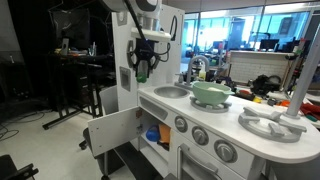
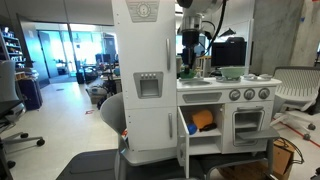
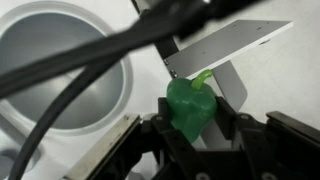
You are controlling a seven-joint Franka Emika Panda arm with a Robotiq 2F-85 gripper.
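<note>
My gripper is shut on a green bell pepper (image 3: pixel 190 107), whose light green stem points up between the fingers in the wrist view. In exterior view 1 the pepper (image 1: pixel 142 74) hangs below the gripper, beside the near-left end of the toy kitchen counter. The round sink basin (image 3: pixel 58 75) lies left of the pepper in the wrist view and looks empty. Under the counter, a cabinet door (image 1: pixel 117 130) stands open. Inside the cabinet are an orange item (image 2: pixel 204 117) and a blue item (image 1: pixel 153 134).
A pale green pot (image 1: pixel 210 93) sits on a burner on the counter. A grey burner grate (image 1: pixel 272 122) is farther right. The tall white toy fridge (image 2: pixel 145 80) stands left of the sink. A faucet (image 1: pixel 197 68) rises behind the basin.
</note>
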